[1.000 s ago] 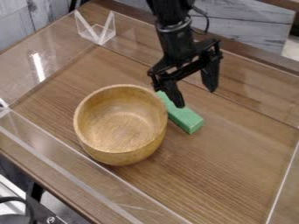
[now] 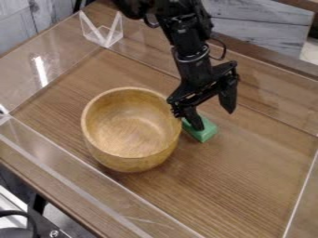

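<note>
The black arm reaches down from the top centre to my gripper [image 2: 187,113], which stands open low over a green block [image 2: 199,130] on the wooden table. The gripper is just right of the tan oval bowl [image 2: 122,119]'s rim. Whether its fingers touch the block is hard to tell.
A clear plastic object [image 2: 103,28] stands at the back left. A marble-like grey panel [image 2: 267,28] runs along the back right. The table's front right is clear. A black cable or object lies at the bottom left edge.
The gripper has come lower and nearer, over the green block, covering more of its upper end. The bowl has moved slightly to the right and back.
</note>
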